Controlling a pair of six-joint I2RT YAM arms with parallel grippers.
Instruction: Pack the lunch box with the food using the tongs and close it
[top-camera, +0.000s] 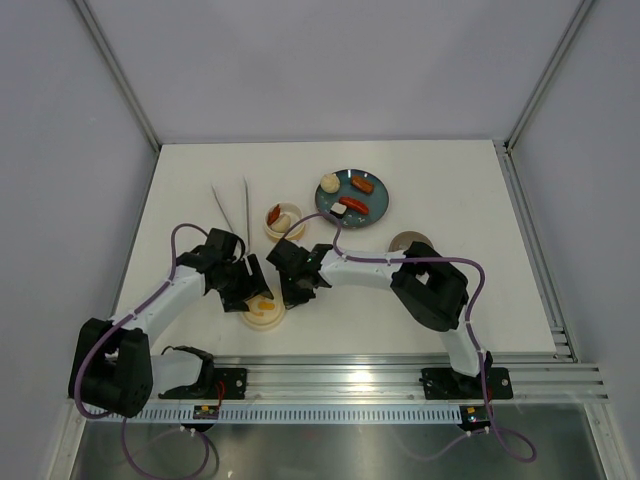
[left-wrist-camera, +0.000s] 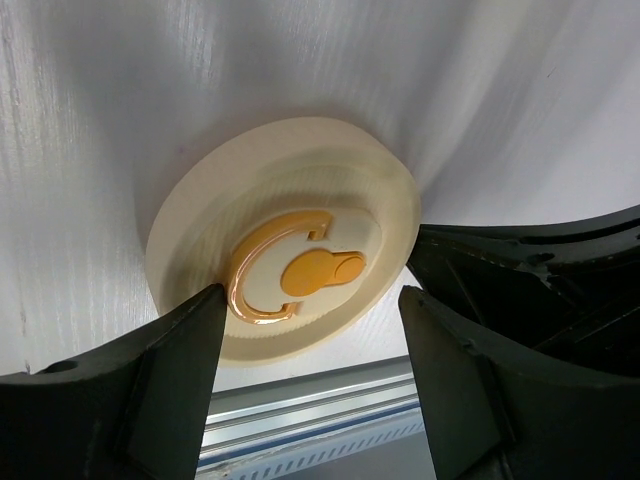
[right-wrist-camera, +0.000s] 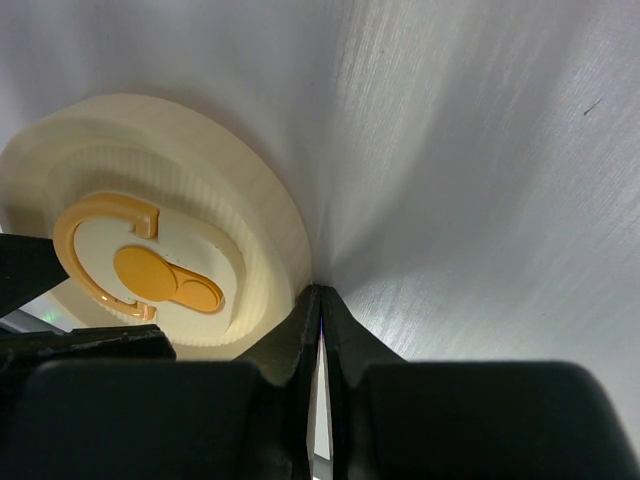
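Note:
The cream lid (top-camera: 262, 316) with its orange clasp (left-wrist-camera: 313, 271) lies on the table near the front edge. My left gripper hangs over it, fingers apart on either side of the clasp area. My right gripper is shut at the lid's side; whether anything is pinched between its tips is unclear. The lunch box bowl (top-camera: 294, 232) behind holds food. A teal plate (top-camera: 368, 204) carries sausages and pale pieces.
Two long tongs or sticks (top-camera: 247, 207) lie at the back left. A brown round item (top-camera: 410, 239) sits behind my right arm. The right side of the table is clear.

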